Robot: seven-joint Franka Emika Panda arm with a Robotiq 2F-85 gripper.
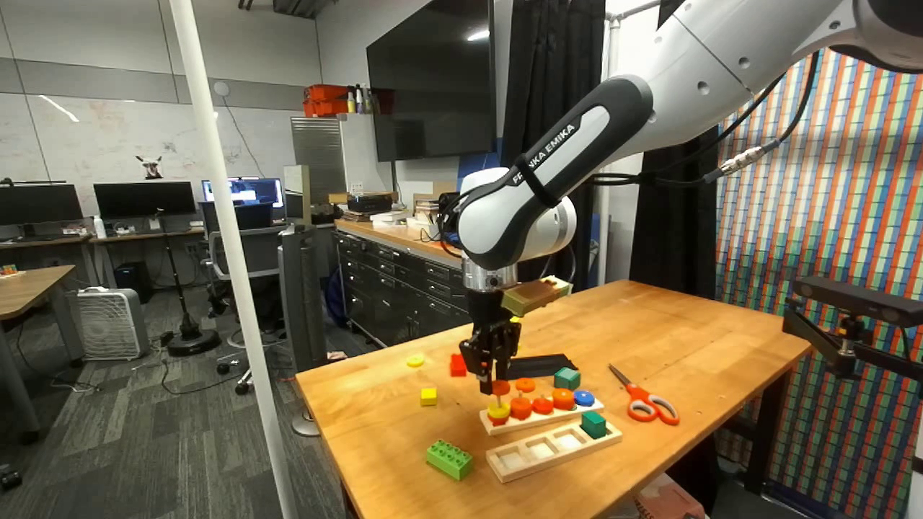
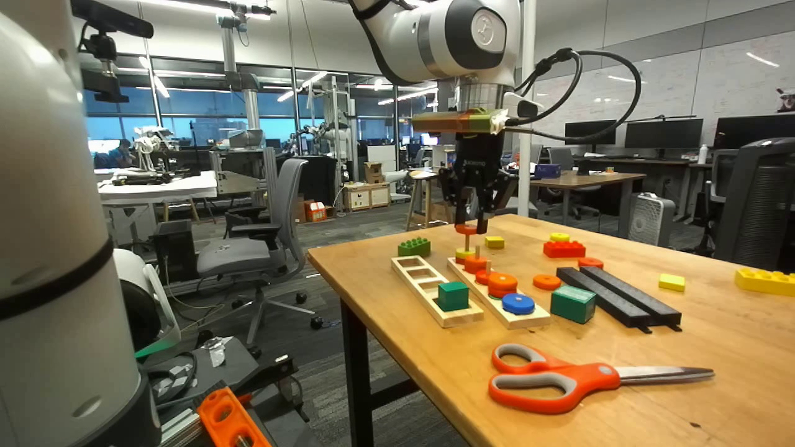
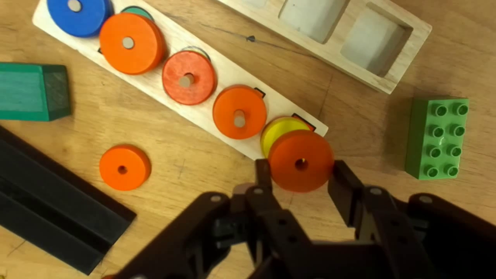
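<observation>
Between the fingertips of my gripper an orange ring [image 3: 302, 155] with a centre hole is pinched. It hangs over the end peg of the wooden peg board [image 1: 521, 421], where a yellow ring [image 3: 281, 131] sits low on that peg. In exterior view 2 the held orange ring [image 2: 466, 230] is up at the top of the peg, well above the yellow one; whether the peg tip is inside the hole is hard to tell. Other pegs carry orange rings [image 3: 239, 111], a red-orange ring [image 3: 189, 77] and a blue ring [image 3: 80, 18].
Beside the board lies a wooden tray [image 1: 510, 467] with a green cube [image 1: 593, 423]. A green toy brick [image 3: 437, 139], a loose orange ring [image 3: 124, 167], a green block [image 3: 32, 92], black bars [image 2: 618, 294] and orange-handled scissors [image 1: 647, 405] surround it. Table surface near the green brick is clear.
</observation>
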